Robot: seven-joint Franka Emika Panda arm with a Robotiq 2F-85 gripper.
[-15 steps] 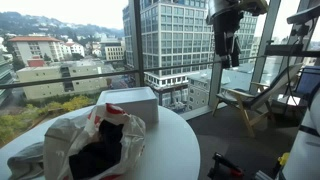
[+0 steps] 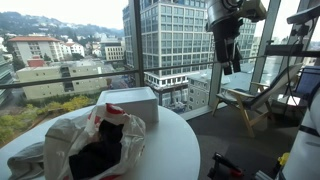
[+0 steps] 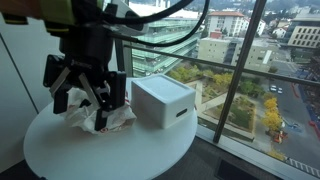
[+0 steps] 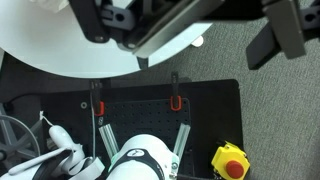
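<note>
My gripper hangs in the air with its fingers spread and nothing visible between them. In exterior view 1 it appears at the upper right, right of the round white table. The wrist view shows my gripper above the table's edge and the floor, fingers well apart. On the table rests a crumpled white plastic bag with red print, its mouth showing dark contents. Behind the bag stands a white box; exterior view 2 shows this box with a dark hole in one side. There, the gripper partly hides the bag.
Tall windows surround the table. A folding chair stands on the carpet at the right. Below the gripper, the wrist view shows the white robot base on a black plate, with a yellow-and-red emergency button beside it.
In exterior view 1 my gripper has come slightly lower and turned a little over the last second. The bag, box and table have stayed in place.
</note>
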